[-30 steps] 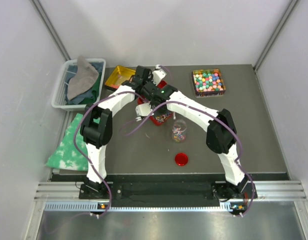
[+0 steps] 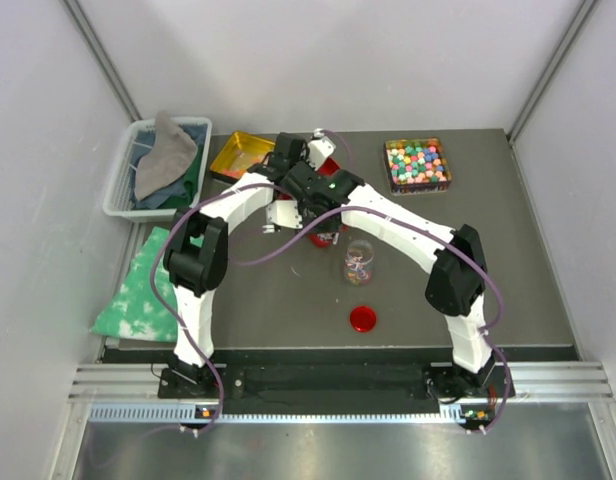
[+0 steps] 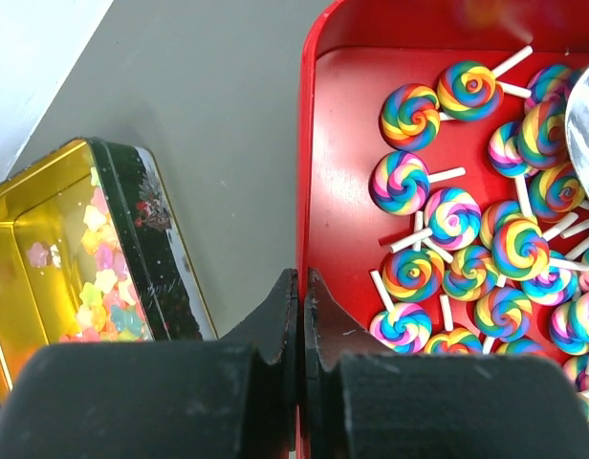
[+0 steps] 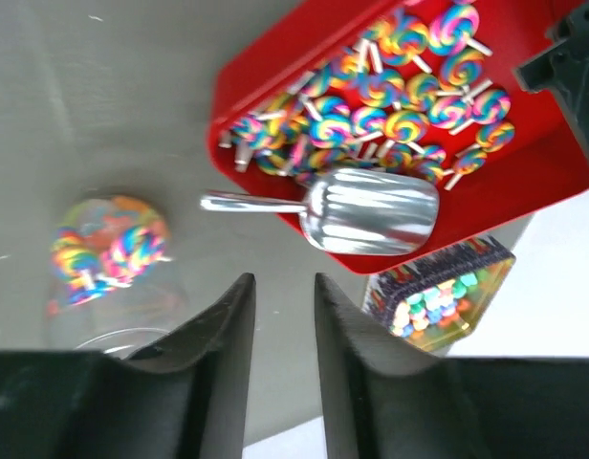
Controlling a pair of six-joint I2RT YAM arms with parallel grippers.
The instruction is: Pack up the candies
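My left gripper is shut on the near wall of the red tin (image 3: 307,172), whose thin rim runs between its fingertips. Inside the tin lie several rainbow lollipops (image 3: 521,249). A metal scoop (image 4: 376,212) rests on the tin's edge in the right wrist view, its bowl over the lollipops' side and its handle sticking out past the wall. Short of the scoop, my right gripper has its fingers apart and nothing between them. A clear jar (image 2: 358,264) stands on the table with some lollipops (image 4: 113,258) inside.
A gold tin (image 3: 36,220) with star candies is left of the red tin. The tin of colourful balls (image 2: 417,165) stands at the back right, and a red lid (image 2: 363,319) lies in front of the jar. Table room is free on the right.
The right arm has shifted slightly, its elbow going right and toward the front. The left arm has hardly moved.
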